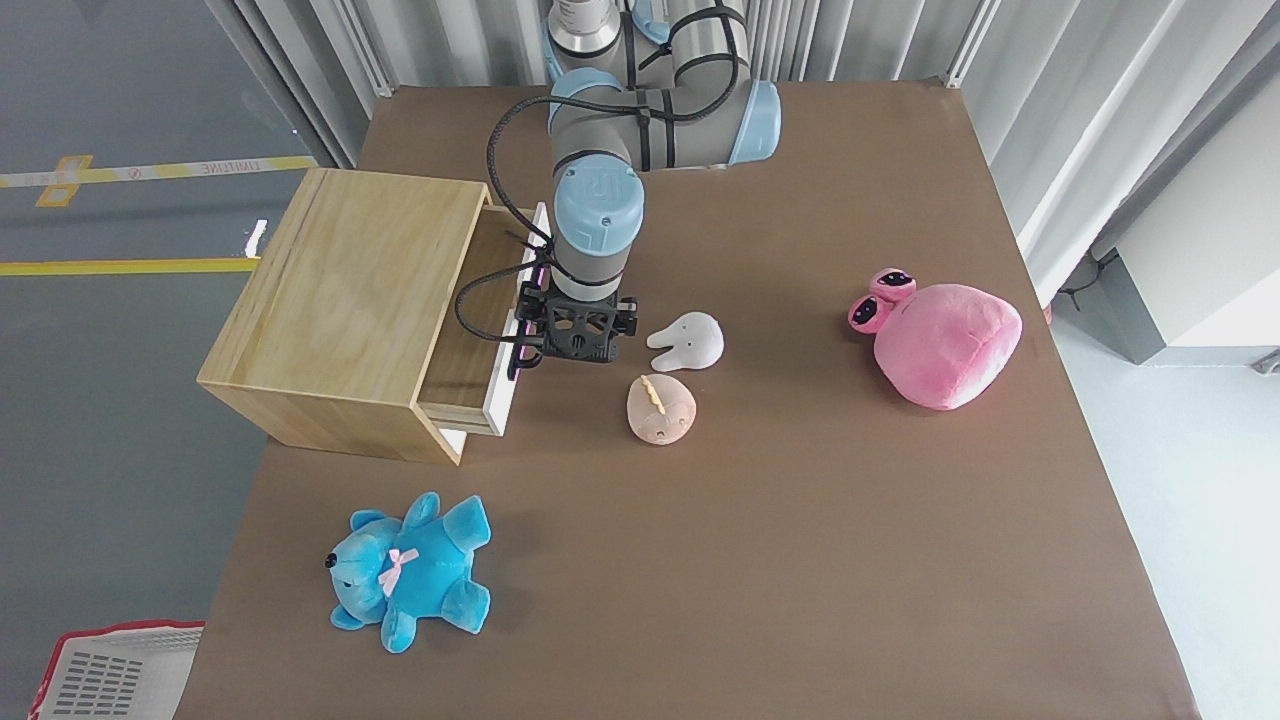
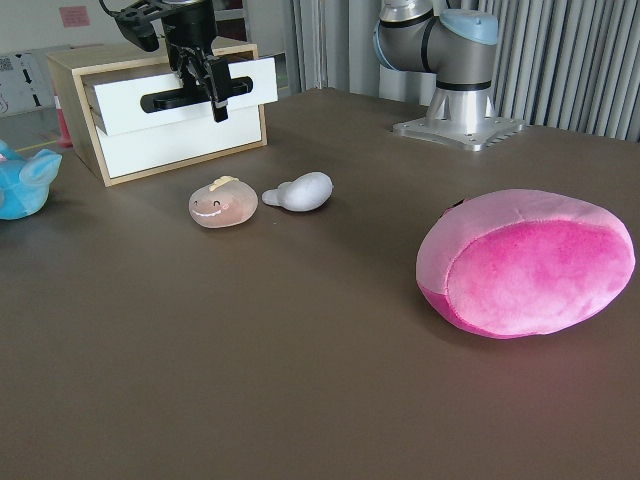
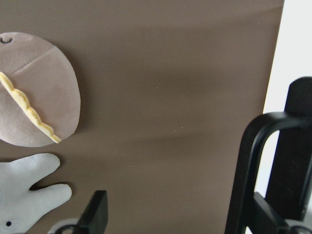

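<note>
My gripper is at the upper drawer of the wooden cabinet, beside its black handle. The drawer stands pulled out, its white front facing the table. In the wrist view the handle is at the lower right, close to the fingertips; whether the fingers are shut on it I cannot tell. A pink-beige round plush and a white rabbit plush lie in front of the drawer.
A blue bear lies at the front left, a large pink plush on the right. A red-rimmed basket is beyond the table's left edge. The middle front of the table is clear.
</note>
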